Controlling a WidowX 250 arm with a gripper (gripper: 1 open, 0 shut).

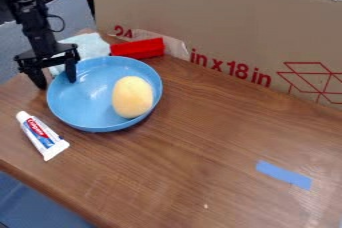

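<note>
My gripper (54,70) hangs at the left rim of a blue plate (83,100), its fingers low near the rim and a pale cloth (91,46); whether it is open or shut is hard to tell. A round, pale yellow object (132,97) sits in the right part of the plate. A white toothpaste tube (42,134) lies on the table left of and in front of the plate.
A red object (138,49) lies behind the plate, before a large cardboard panel (241,42) along the back. Blue tape (283,175) is on the wooden table (214,152), whose middle and right are clear. The near left edge drops away.
</note>
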